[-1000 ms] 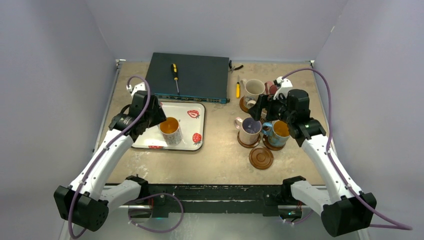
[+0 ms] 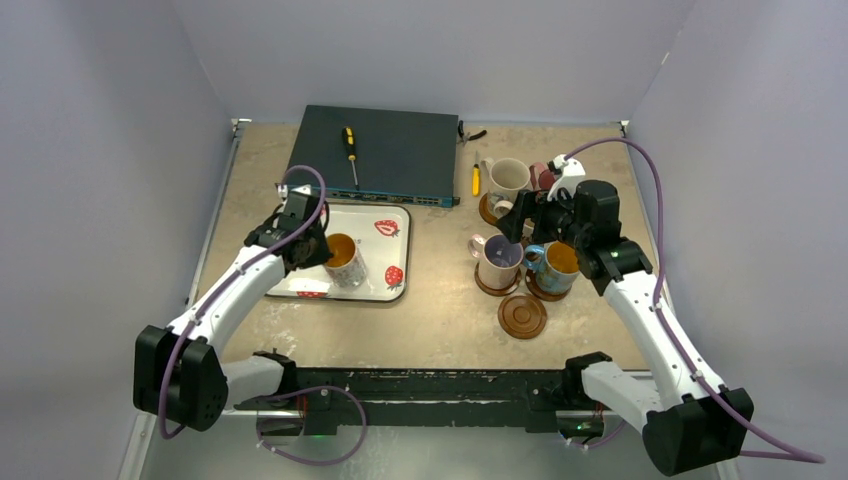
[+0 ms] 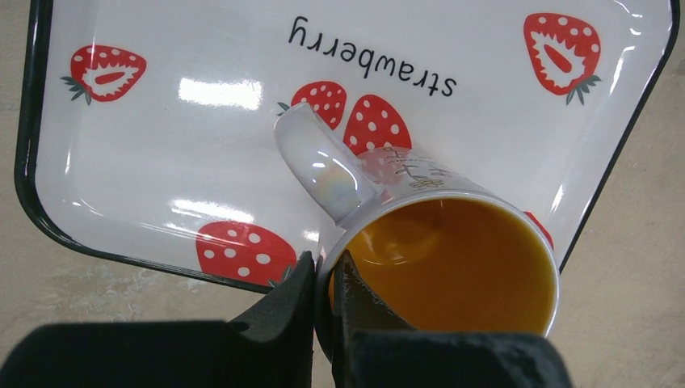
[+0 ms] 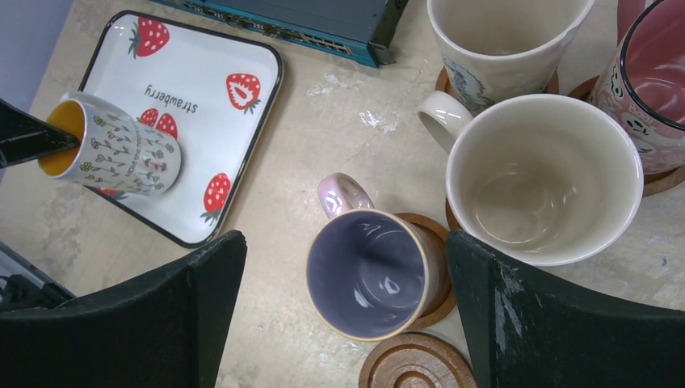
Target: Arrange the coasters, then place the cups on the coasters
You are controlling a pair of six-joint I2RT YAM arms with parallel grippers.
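A white patterned cup (image 2: 348, 268) with an orange inside stands on the strawberry tray (image 2: 380, 222). My left gripper is shut on the near rim of this cup, one finger inside and one outside, with the cup's handle (image 3: 323, 166) to the left. The bare brown coaster (image 2: 522, 316) lies at the table's front right. Above the mugs at the right, my right gripper hangs open with nothing held; the purple-lined mug (image 4: 371, 271) and part of a cream mug (image 4: 541, 178) show below and between its fingers.
Several mugs stand on coasters at the right, among them a blue one (image 2: 557, 268) behind the bare coaster. A flat dark device (image 2: 400, 150) with a screwdriver (image 2: 350, 148) on it fills the back. Table between tray and mugs is clear.
The left arm has swung forward and lower, its gripper coming down to the cup's rim and closing in on it. The right arm and the mugs have not moved.
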